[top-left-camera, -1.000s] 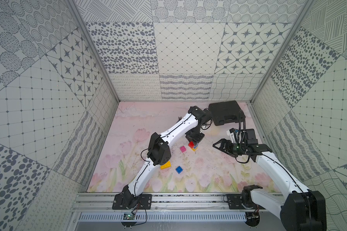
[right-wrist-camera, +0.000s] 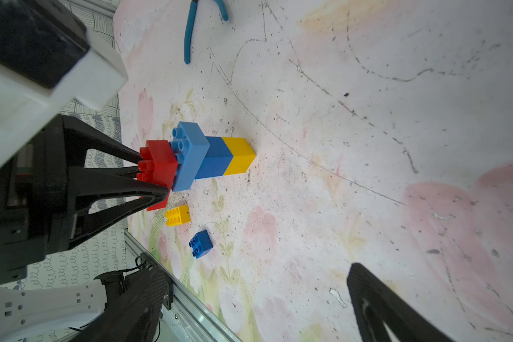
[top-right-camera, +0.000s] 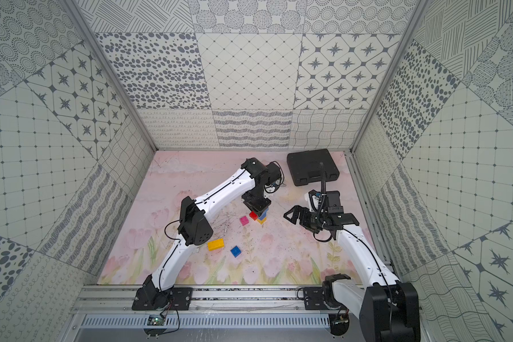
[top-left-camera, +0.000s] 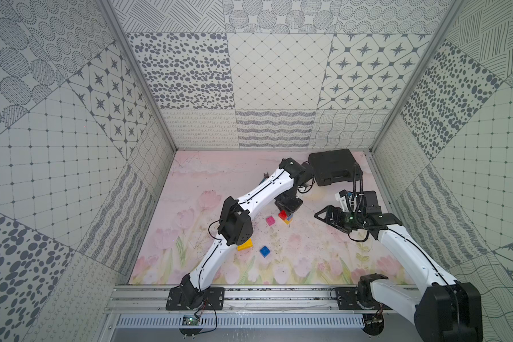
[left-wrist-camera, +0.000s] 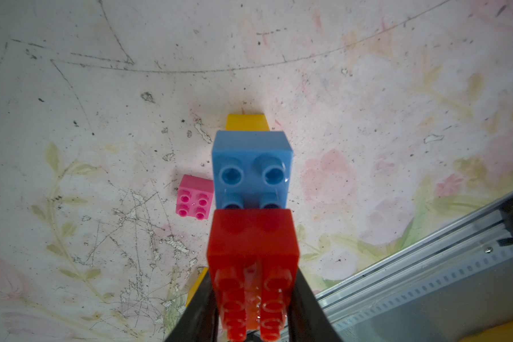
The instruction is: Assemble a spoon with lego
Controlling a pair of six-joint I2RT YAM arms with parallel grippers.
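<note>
My left gripper is shut on a red brick, held right at the top of a stack: a light blue brick, a dark blue brick and a yellow brick standing on the table. Whether the red brick is pressed fully onto the light blue one I cannot tell. A pink brick lies beside the stack. A yellow brick and a blue brick lie toward the front. My right gripper stands open to the right of the stack, empty.
A black case sits at the back right. Blue-handled pliers lie behind the stack. The right-front and far-left parts of the table are clear.
My left gripper has shifted very slightly at the stack. The right arm and the loose bricks look unchanged.
</note>
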